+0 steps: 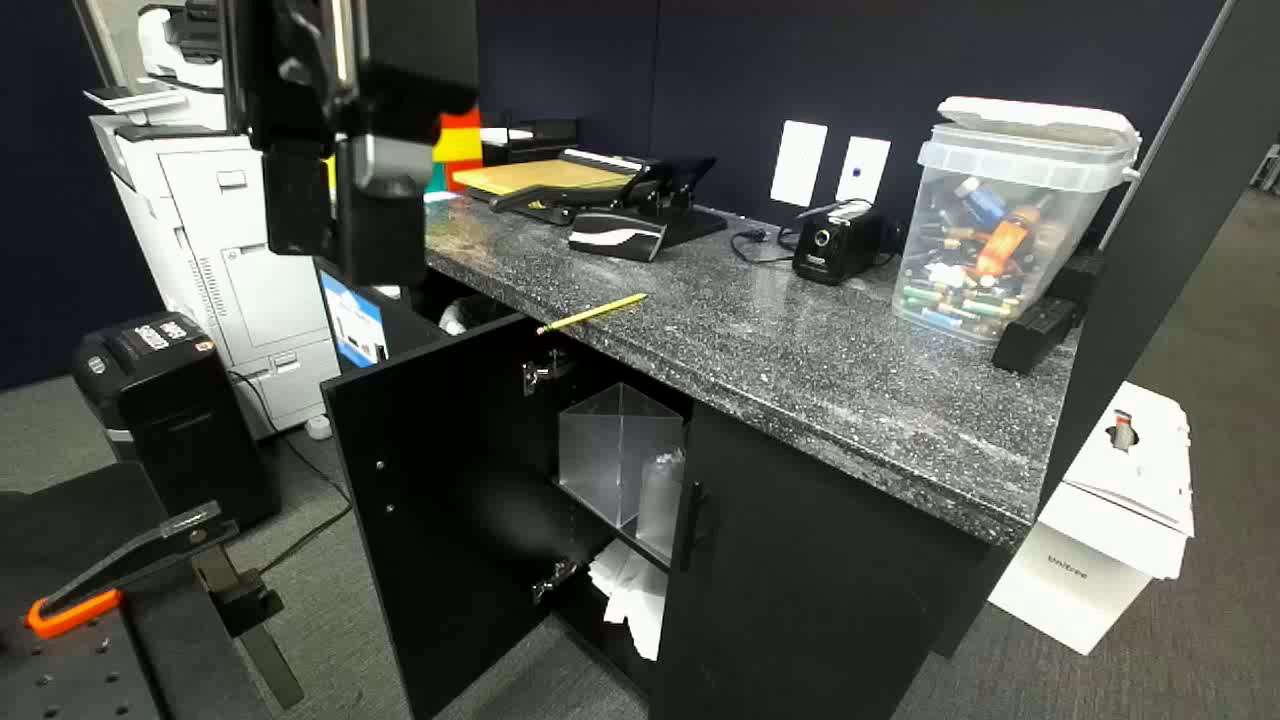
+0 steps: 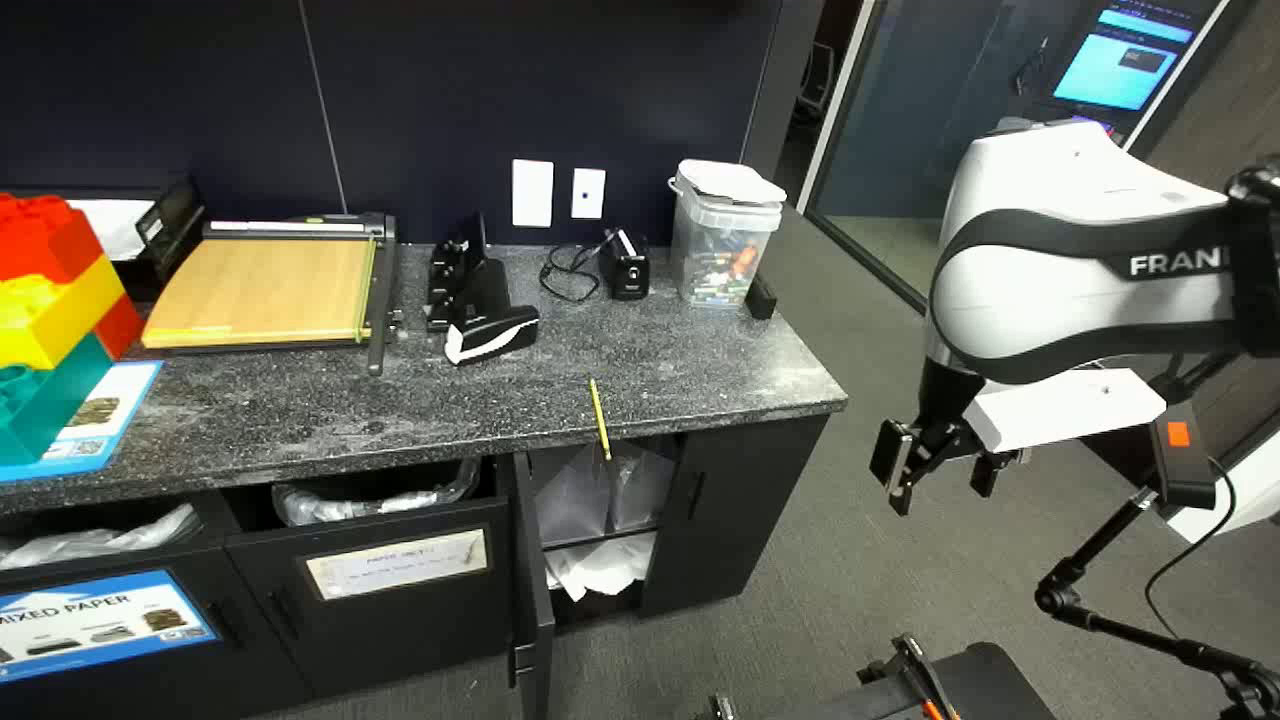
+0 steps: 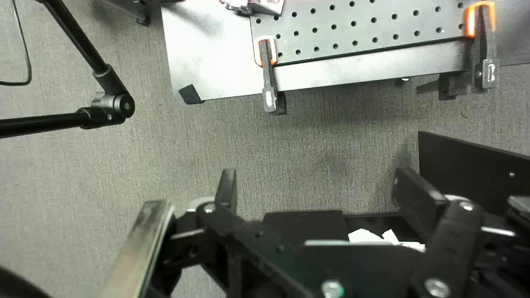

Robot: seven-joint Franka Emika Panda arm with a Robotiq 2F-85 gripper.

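Note:
My gripper is open, its two fingers wide apart with the floor and part of the open cabinet seen between them in the wrist view. In exterior view 2 the gripper (image 2: 942,472) hangs in the air right of the counter; in exterior view 1 it looms dark at the upper left. A yellow pencil (image 1: 594,314) lies on the speckled counter (image 1: 768,348), one end sticking out over the front edge. Below it, the black cabinet door (image 1: 444,516) stands open. Inside are a clear acrylic holder (image 1: 612,450) on the shelf and white paper or cloth (image 1: 632,594) beneath.
On the counter are a paper cutter (image 2: 264,282), a stapler (image 2: 492,336), a black sharpener (image 2: 626,266) and a clear tub of batteries (image 2: 720,246). Toy blocks (image 2: 54,300) stand at the left. A black stand (image 3: 94,116) and the robot's perforated table (image 3: 343,30) border open floor.

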